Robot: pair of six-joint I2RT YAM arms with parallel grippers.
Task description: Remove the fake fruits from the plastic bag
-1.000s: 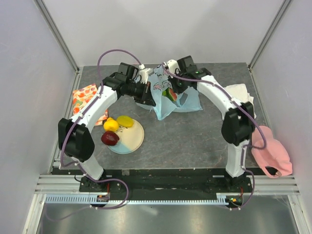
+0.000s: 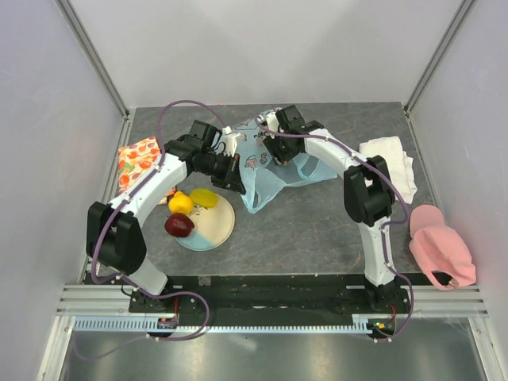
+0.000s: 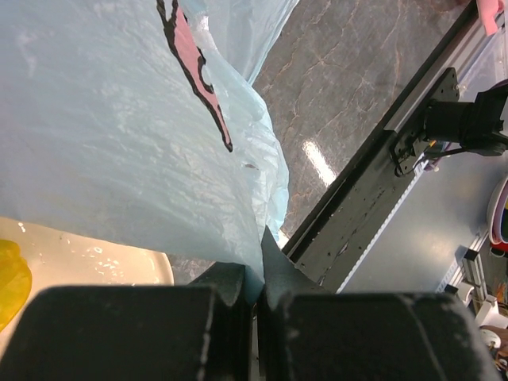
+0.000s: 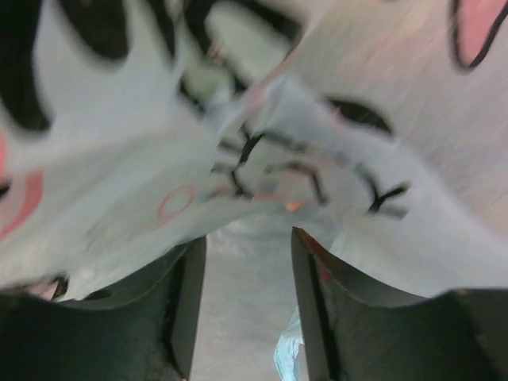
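The pale blue plastic bag (image 2: 266, 187) with cartoon prints lies at the back middle of the table, its mouth facing the front. My left gripper is shut on the bag's edge and holds it stretched. My right gripper stands open at the bag's mouth, film hanging close above its fingers. Only a tiny orange spot (image 4: 294, 206) shows beyond the fingertips; the rest of the fruit inside is hidden by film and blur. On the plate (image 2: 225, 225) sit a yellow lemon-like fruit (image 2: 181, 203), a yellow mango-like fruit (image 2: 205, 197) and a dark red fruit (image 2: 179, 225).
A patterned orange cloth (image 2: 136, 163) is at the left, partly under my left arm. White cloth (image 2: 389, 163) and a pink cap-like item (image 2: 441, 252) lie at the right. Bare table spans the front middle.
My right gripper went from nearly shut to open and shifted left and frontward in the top view. My left gripper drew the bag's edge frontward. The watermelon slice, plain before, is now hidden.
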